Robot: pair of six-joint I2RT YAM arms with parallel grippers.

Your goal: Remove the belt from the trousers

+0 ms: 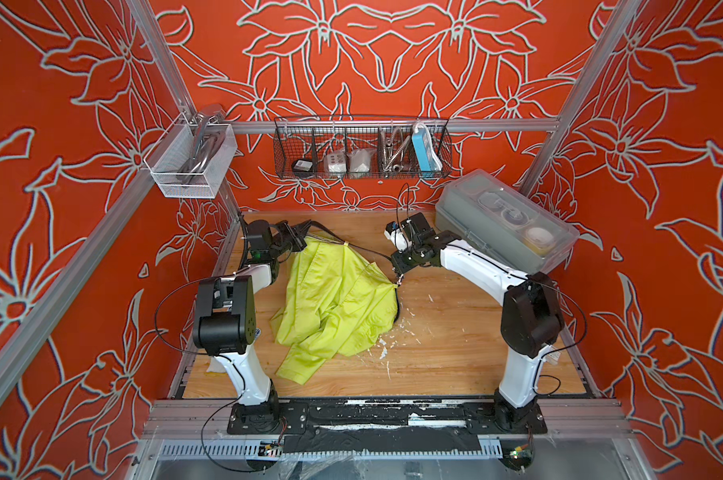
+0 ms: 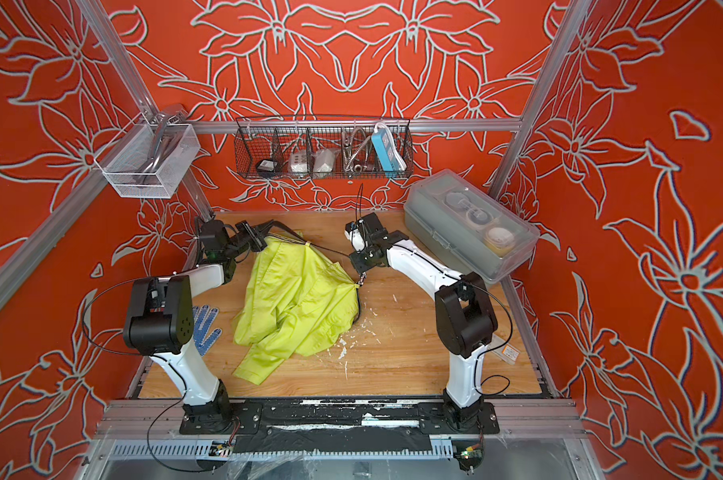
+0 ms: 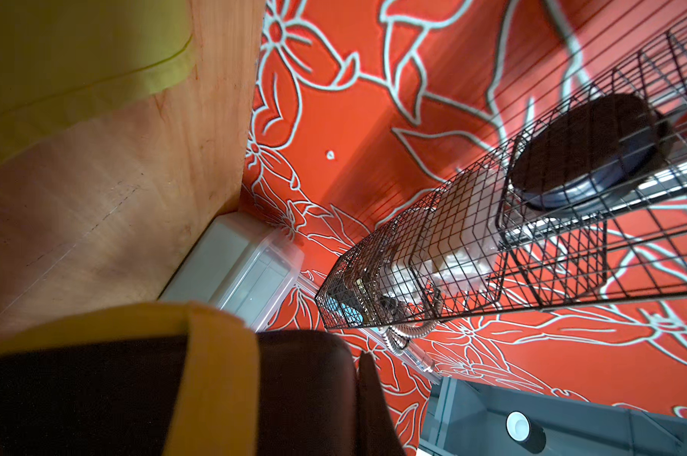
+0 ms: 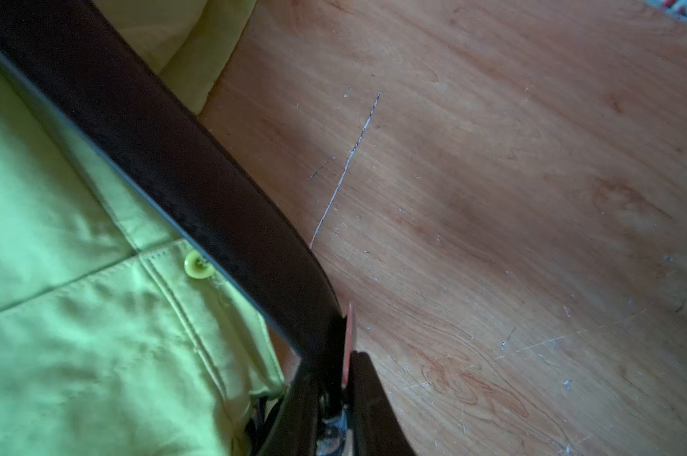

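The yellow-green trousers (image 1: 333, 300) lie crumpled on the table between my arms. Their black belt (image 4: 176, 152) runs along the waist edge, past a button, in the right wrist view. My left gripper (image 1: 303, 231), at the far left corner of the trousers, is shut on the belt. A dark band crossed by a yellow strip, like the belt under a loop, fills the left wrist view's bottom; fingertips are hidden there. At the right end, the belt enters the narrow gap of my right gripper; how firmly its fingers close is unclear.
A grey lidded box (image 1: 505, 220) stands at the back right, close behind my right arm. A wire basket (image 1: 361, 152) hangs on the back wall. White scraps (image 1: 383, 350) litter the table right of the trousers. A blue glove (image 2: 205, 328) lies by the left arm.
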